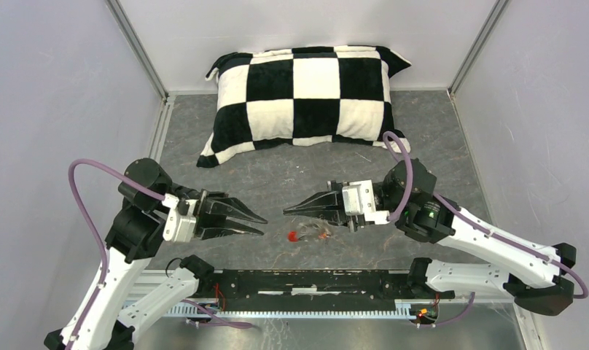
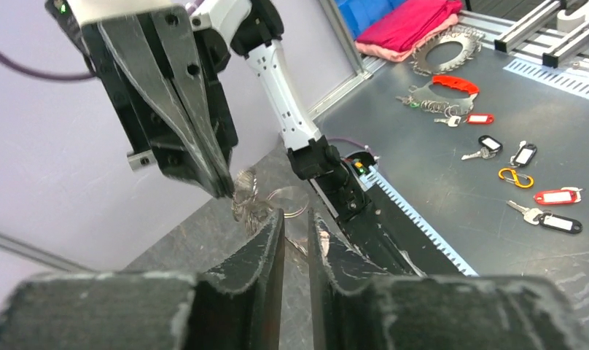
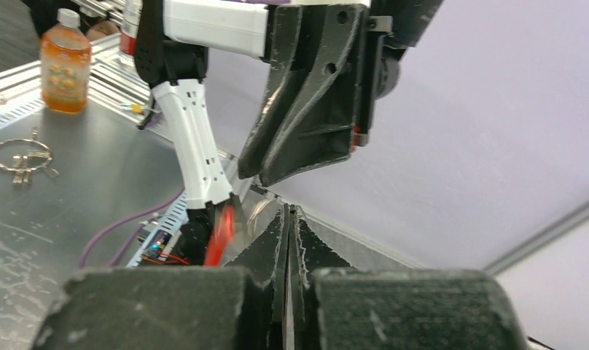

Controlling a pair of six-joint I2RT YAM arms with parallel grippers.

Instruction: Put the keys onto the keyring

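The keyring bundle, with a coiled cord and red piece (image 1: 293,236), is in the air just below the tip of my right gripper (image 1: 286,211), which is shut on nothing; it is blurred in the right wrist view, where the red piece (image 3: 220,235) swings below the fingertips. My left gripper (image 1: 264,227) stands to the left, open, apart from the right one, with nothing seen held between its fingers. Individual keys on the bundle are too small to tell.
A checkered cushion (image 1: 306,98) lies at the back. The grey floor (image 1: 240,182) between is clear. Walls flank both arms. Other keys, tags and rings show outside the workspace in the wrist views.
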